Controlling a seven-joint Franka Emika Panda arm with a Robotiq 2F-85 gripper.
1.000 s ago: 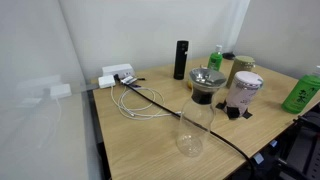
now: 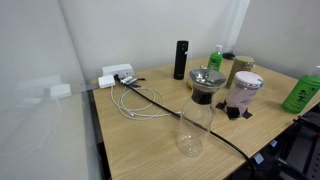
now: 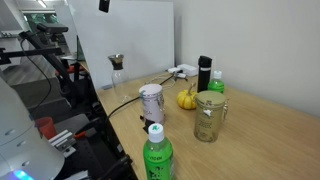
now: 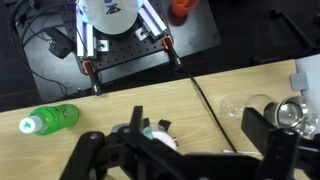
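In the wrist view my gripper is open, its two dark fingers spread wide above the table with nothing held between them. Below and between them shows part of the pale pink jar (image 2: 242, 92), partly hidden by the gripper. A clear glass vessel with a metal top (image 2: 196, 130) stands upright toward the front of the table; in the wrist view its metal top (image 4: 287, 113) lies beside the right finger. Near the table's edge is a green bottle with a white cap (image 3: 158, 155), well apart from the fingers.
A tan canister (image 3: 209, 116), a yellow pumpkin-like object (image 3: 187, 97), a black cylinder (image 2: 181, 59) and another green bottle (image 2: 216, 60) stand farther back. A black cable (image 2: 165, 105) and white cords cross the table. Its front-left area is clear.
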